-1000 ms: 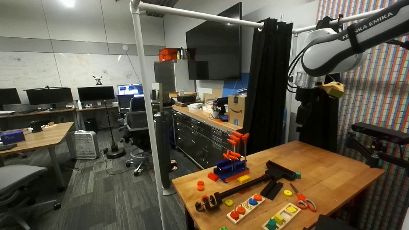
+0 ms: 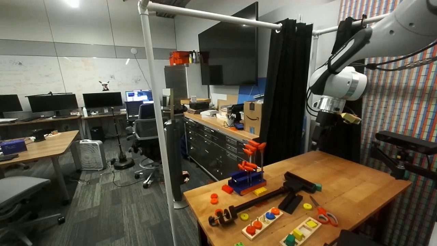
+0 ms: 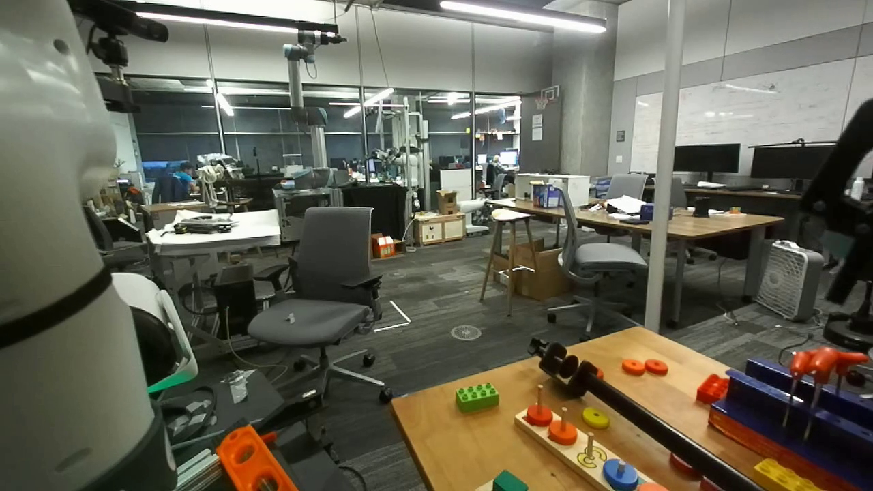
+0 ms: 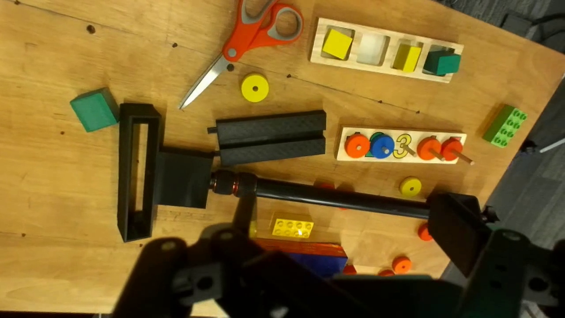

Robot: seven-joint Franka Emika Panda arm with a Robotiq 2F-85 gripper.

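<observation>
High over the wooden table (image 2: 360,180), my gripper stands open; its dark fingers are wide apart in the wrist view, with only the table far below between them. Beneath it lies a black rod with clamp-like ends (image 4: 339,197). Orange-handled scissors (image 4: 254,34) lie closed beside a yellow ring (image 4: 254,88). A wooden tray (image 4: 364,64) holds two yellow blocks and a green block (image 4: 442,62), one slot being empty. Orange rings and a blue ring (image 4: 382,145) sit on a numbered peg board (image 4: 344,153); the peg at 3 is bare.
A blue rack (image 2: 245,181) with orange-handled tools stands upright near the far-left edge. Loose around it are a yellow brick (image 4: 292,227), a green brick (image 4: 506,126), a green block (image 4: 95,109) and a black grooved piece (image 4: 273,138). The table's right side is mostly bare.
In exterior view 1 the arm has changed its pose, and the gripper has shifted slightly left and down while tilting. The objects on the table look unmoved.
</observation>
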